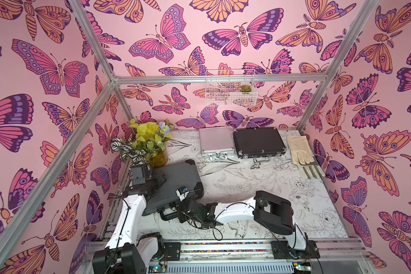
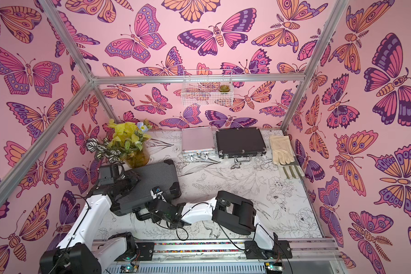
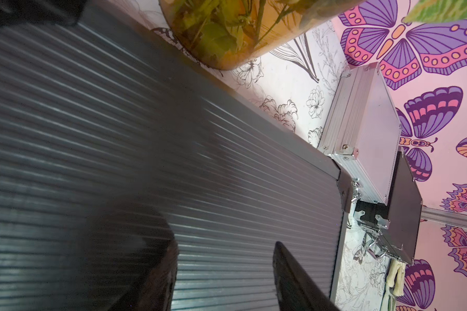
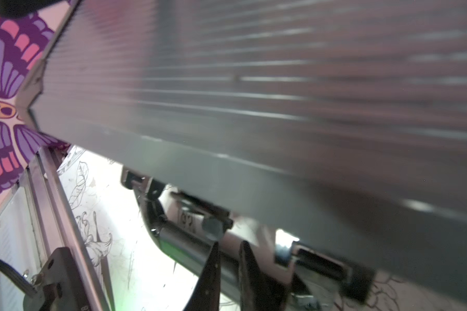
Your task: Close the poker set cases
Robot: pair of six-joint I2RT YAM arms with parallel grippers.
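The dark ribbed case [image 1: 171, 180] lies at the left of the table with its lid down; whether it is latched, I cannot tell. My left gripper is over the lid, its two fingertips apart in the left wrist view; whether they touch it is unclear. My right gripper is at the case's front, fingertips slightly apart beside the black handle [image 4: 181, 243] and latch area [image 4: 316, 261], under the lid's rim. A silver case [image 1: 216, 138] and a black case [image 1: 259, 140] lie at the back, lids down.
A yellow flower arrangement [image 1: 148, 139] stands at the back left, close to the dark case. Gloves [image 1: 300, 148] lie at the right. A wire basket [image 1: 230, 98] hangs on the back wall. The centre and right front of the table are mostly clear.
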